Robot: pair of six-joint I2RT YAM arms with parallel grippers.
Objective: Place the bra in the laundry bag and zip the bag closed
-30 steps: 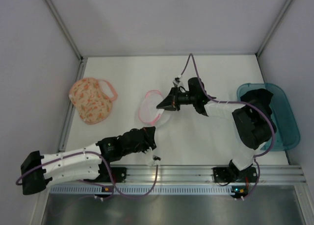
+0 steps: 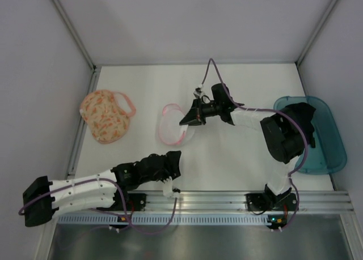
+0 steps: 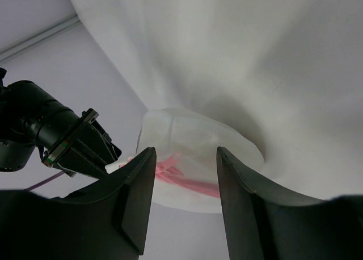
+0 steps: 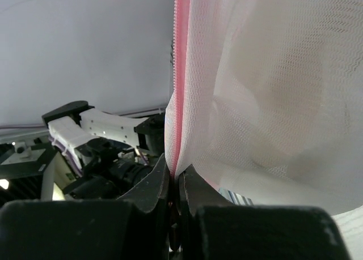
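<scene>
A white mesh laundry bag (image 2: pixel 170 127) with a pink zipper lies in the middle of the table. My right gripper (image 2: pixel 185 124) is shut on its edge at the zip's end; in the right wrist view the pink zipper (image 4: pixel 180 73) runs up from its fingertips (image 4: pixel 167 186). My left gripper stands open near the table's front, facing the bag, which shows behind and between its fingers in the left wrist view. Left of the bag lies an orange patterned piece (image 2: pixel 105 115) with a pink loop; whether it is the bra I cannot tell.
A teal bin (image 2: pixel 326 152) with dark fabric in it stands at the right, partly behind my right arm. The table (image 2: pixel 147 79) is bare at the back and between the bag and the bin.
Over the last second my right gripper moved slightly left, holding the bag's edge. The left arm has shifted a little from where it was about a second ago.
</scene>
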